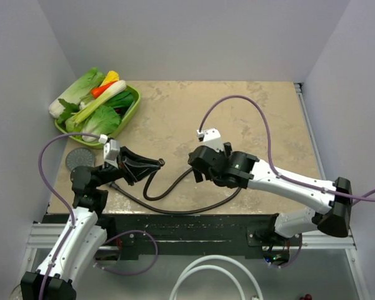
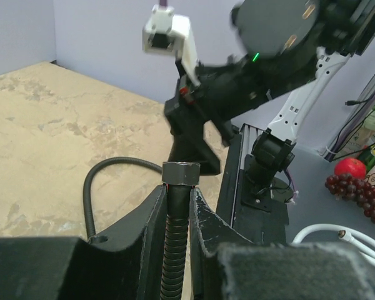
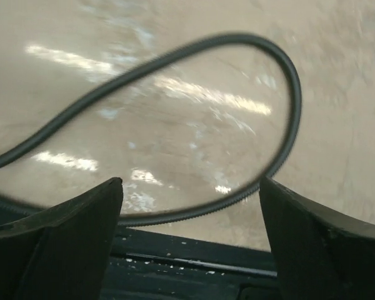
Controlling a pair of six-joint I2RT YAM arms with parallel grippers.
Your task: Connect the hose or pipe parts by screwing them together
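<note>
A dark ribbed hose (image 1: 194, 209) lies in a loop on the beige counter; in the right wrist view its bend (image 3: 250, 39) fills the middle. My left gripper (image 1: 153, 166) holds the hose end upright, its hex fitting (image 2: 180, 172) just above the fingertips in the left wrist view. A round shower head (image 1: 80, 159) lies at the counter's left, mostly behind the left arm. My right gripper (image 1: 209, 162) is turned downward above the hose loop; in the right wrist view its fingers (image 3: 69, 244) stand wide apart with nothing between them.
A green basket of vegetables (image 1: 131, 119) sits at the back left. The back and right of the counter (image 1: 269, 112) are otherwise clear. A dark rail (image 1: 175, 234) runs along the front edge, with white hoses (image 1: 219, 262) below it.
</note>
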